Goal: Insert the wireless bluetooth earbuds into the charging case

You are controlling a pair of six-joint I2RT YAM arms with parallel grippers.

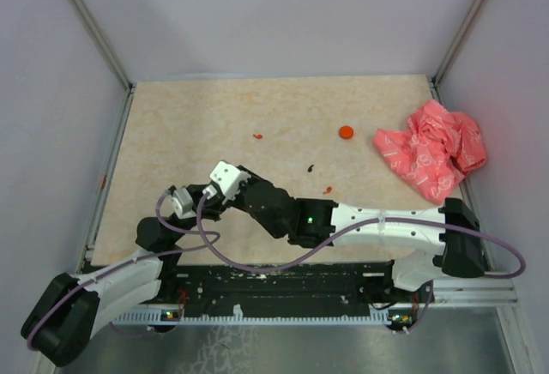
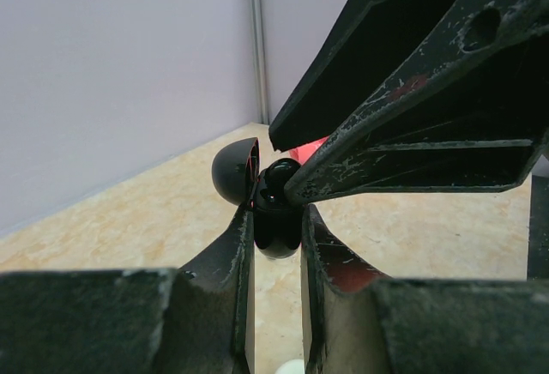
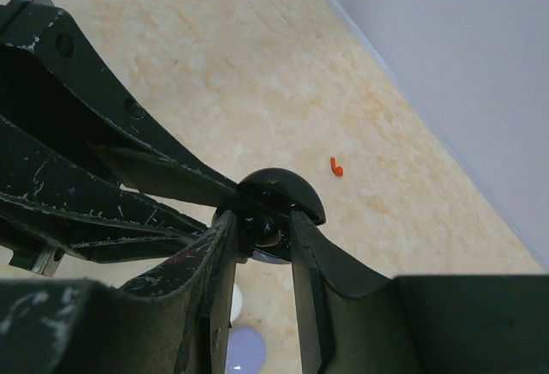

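Note:
In the left wrist view the black charging case (image 2: 276, 228) with its lid (image 2: 232, 171) raised is pinched by my left gripper; the fingers of my right gripper reach over it, one tip at the case's opening. In the right wrist view the case (image 3: 283, 190) sits between the left gripper's fingers, and my right gripper is at its opening, fingers part open, with a small dark piece, apparently an earbud, between the tips; whether it grips it is unclear. Both grippers meet at the left-centre in the top view (image 1: 219, 194).
Crumpled pink bags (image 1: 429, 151) lie at the right of the board (image 1: 189, 117). Small scattered items include an orange disc (image 1: 346, 132), red and black bits, and white and purple discs (image 3: 246, 348). The back half is mostly free. Walls enclose the sides.

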